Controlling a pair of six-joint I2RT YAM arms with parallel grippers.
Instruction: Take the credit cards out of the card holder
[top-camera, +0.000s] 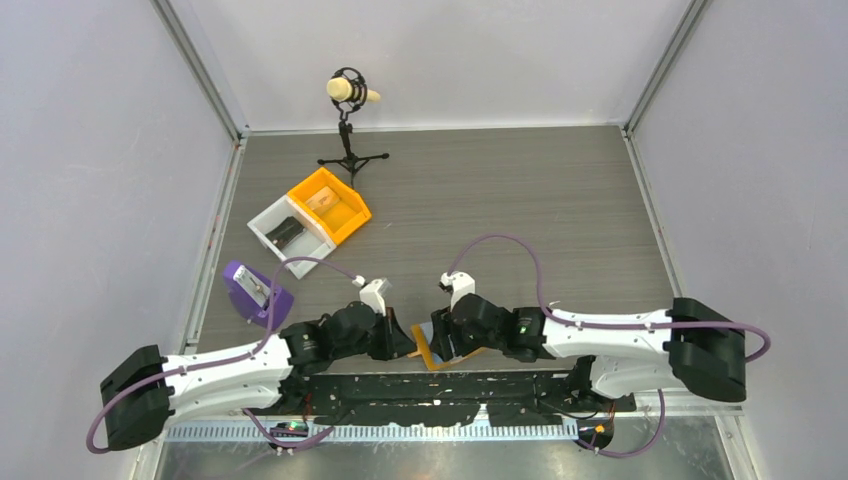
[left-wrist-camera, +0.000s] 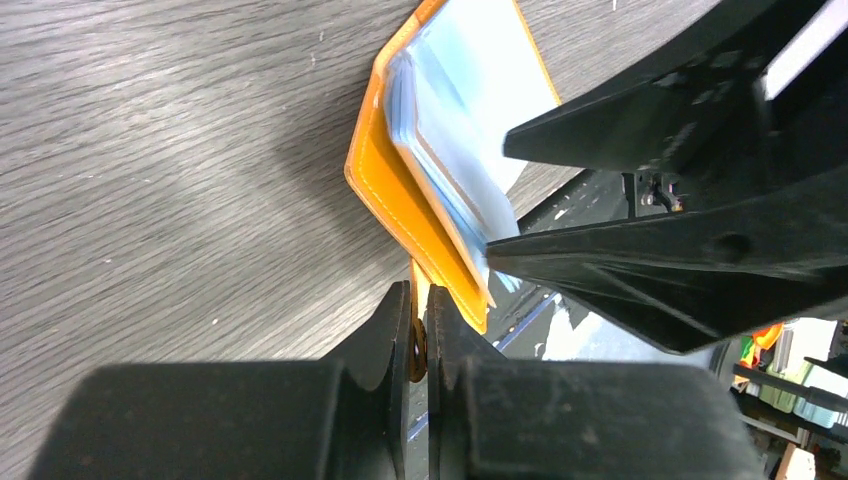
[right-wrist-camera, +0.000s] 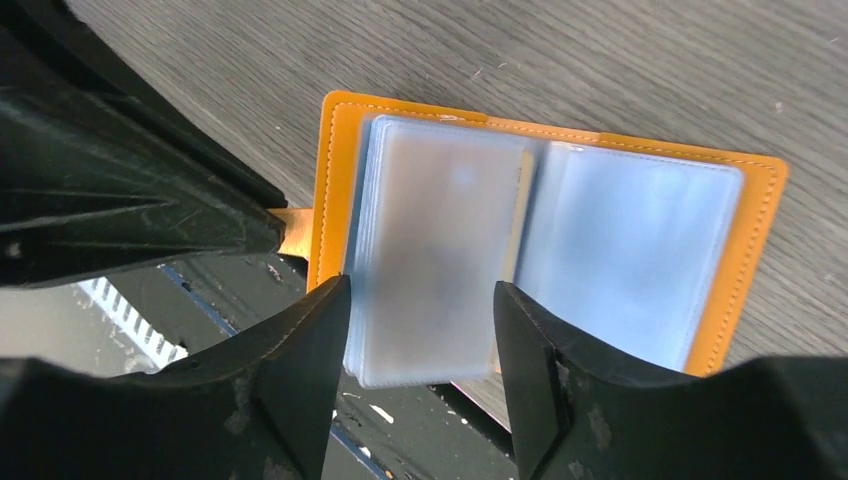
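The orange card holder (right-wrist-camera: 760, 200) lies open near the table's front edge, its clear plastic sleeves (right-wrist-camera: 440, 230) facing up. In the left wrist view the sleeves (left-wrist-camera: 440, 150) stand a little fanned above the orange cover (left-wrist-camera: 385, 195). My left gripper is shut on the holder's small orange strap at its left end. My right gripper stands open over the sleeves, one finger on each side of the raised stack. No card can be made out clearly inside the sleeves.
A purple stand (top-camera: 255, 295) sits at the left. Behind it are a white box (top-camera: 270, 220) with a dark item and an orange box (top-camera: 350, 215). A tripod (top-camera: 347, 145) stands at the back. The table's middle and right are clear.
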